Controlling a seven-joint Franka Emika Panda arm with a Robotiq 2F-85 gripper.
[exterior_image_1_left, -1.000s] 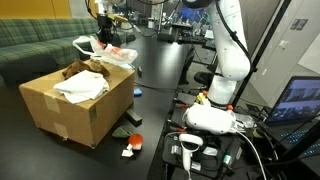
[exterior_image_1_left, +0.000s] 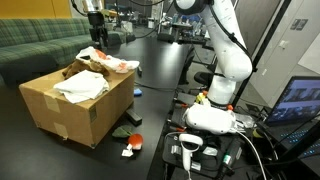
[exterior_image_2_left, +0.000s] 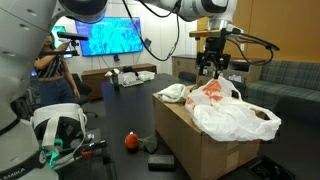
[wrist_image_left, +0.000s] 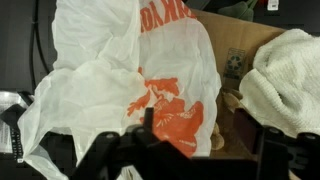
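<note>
A crumpled white plastic bag with red print (exterior_image_1_left: 112, 61) lies over the far end of the closed cardboard box (exterior_image_1_left: 62, 115). Its loose white part drapes over the box's edge in exterior view 2. Just above the bag (exterior_image_2_left: 235, 115) is my gripper (exterior_image_2_left: 208, 70), pointing down. In the wrist view the dark fingers (wrist_image_left: 262, 150) stand well apart, and the bag (wrist_image_left: 180, 95) lies below with no part visibly pinched. Also on top of the box are a white towel (exterior_image_1_left: 82, 86) and a brown plush toy (exterior_image_1_left: 85, 68), partly covered by the bag.
On the dark table near the box lie a red object (exterior_image_2_left: 131, 141), a green object (exterior_image_2_left: 147, 143) and a dark block (exterior_image_2_left: 161, 163). Open table surface (exterior_image_2_left: 125, 105) lies beyond them. A sofa (exterior_image_1_left: 50, 45) stands behind.
Earlier the bag hung from my gripper above the box's far end. Now it rests lower on the box, and the gripper has moved left, with its fingers apart.
</note>
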